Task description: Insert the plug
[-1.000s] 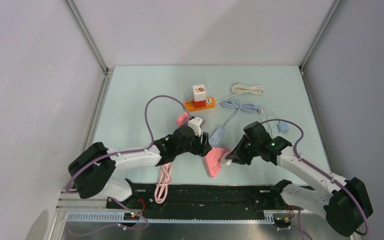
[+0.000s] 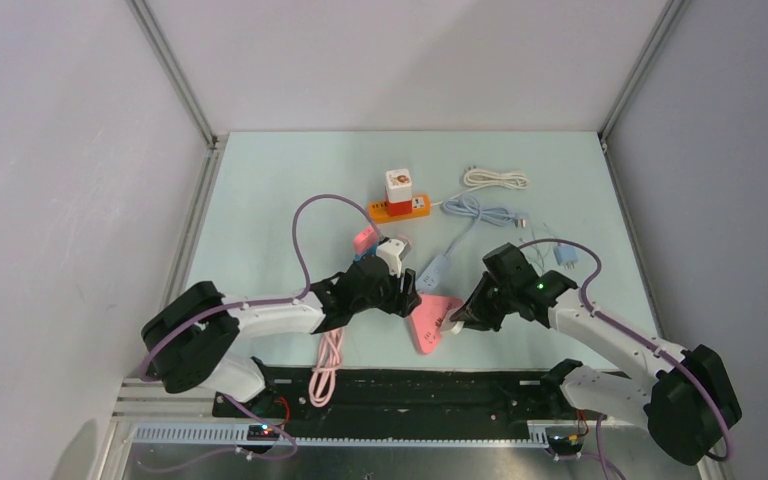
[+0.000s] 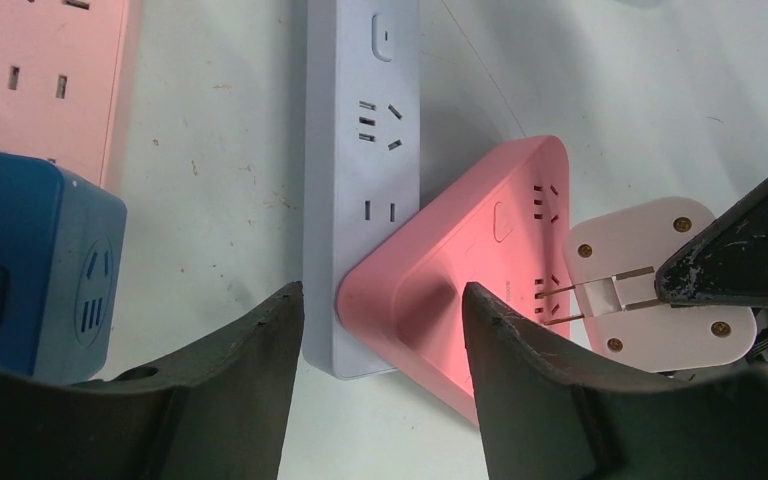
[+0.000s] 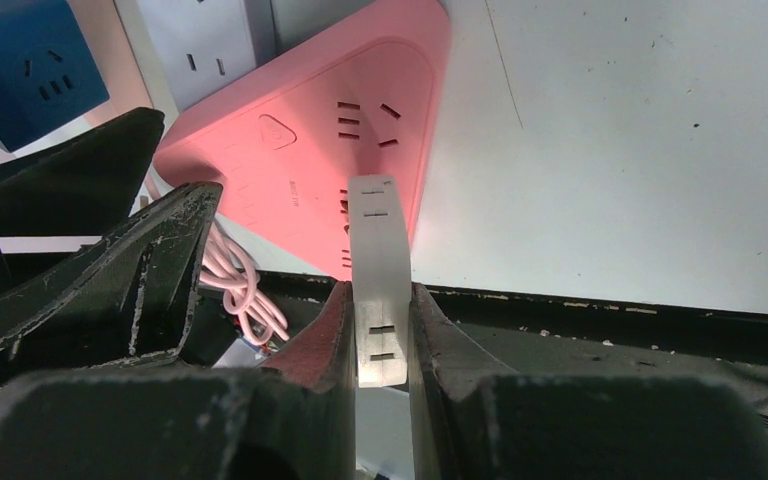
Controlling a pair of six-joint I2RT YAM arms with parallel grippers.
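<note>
My right gripper is shut on a white plug (image 4: 380, 235), one finger on either side. In the left wrist view, the plug (image 3: 650, 280) points its two metal prongs (image 3: 558, 291) at the slots of the pink power strip (image 3: 435, 300). Their tips are at or close to the slots; whether they enter cannot be told. My left gripper is part open, its fingers either side of the strip's rounded corner. Contact with the strip is unclear. From above, the pink strip (image 2: 426, 322) lies between both grippers.
A pale blue power strip (image 3: 355, 190) lies beside the pink one, close to its corner. A dark blue cube socket (image 3: 20, 260) stands on the left. An orange strip (image 2: 420, 205) and coiled cables lie farther back. Right of the pink strip, the table (image 4: 600, 150) is bare.
Over the last second my left gripper has shifted slightly downward. My right gripper, with the plug, has moved only a little. The pink strip looks unmoved.
</note>
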